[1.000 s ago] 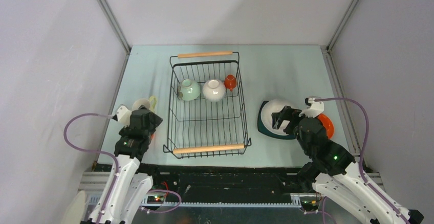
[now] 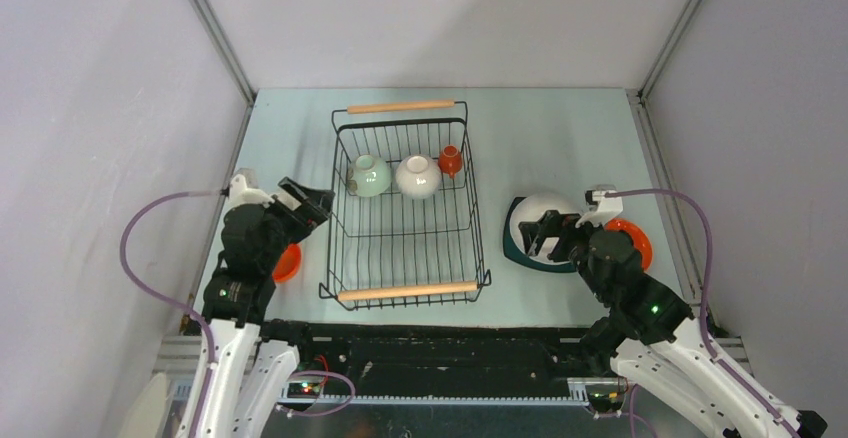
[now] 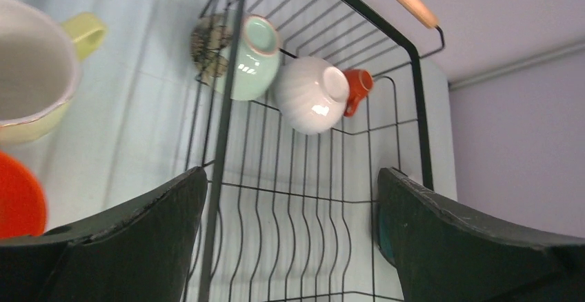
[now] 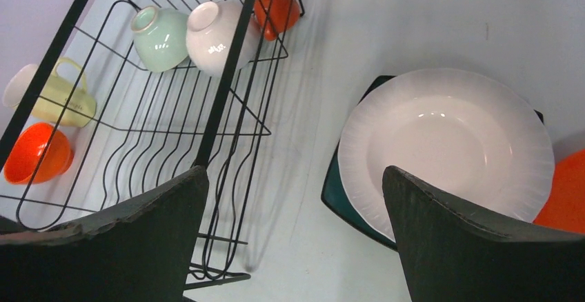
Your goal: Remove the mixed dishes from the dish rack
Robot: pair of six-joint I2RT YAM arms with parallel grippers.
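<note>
Three dishes sit at the far end of the black wire dish rack: a pale green bowl, a white bowl and a small orange-red cup. Both bowls show their bases and lie tipped over. My left gripper hovers at the rack's left side, fingers open and empty; its fingers frame the rack's wires in the left wrist view. Over the stacked plates on the right, my right gripper is also open, with nothing between its fingers.
Left of the rack are a yellow mug and an orange bowl. On the right lie a white dish on a dark green plate and an orange dish. Table between rack and plates is clear.
My left arm has risen away from the mug and orange bowl and swung right and farther back, up to the rack's left rim. The right arm has barely moved. The dishes stay put.
</note>
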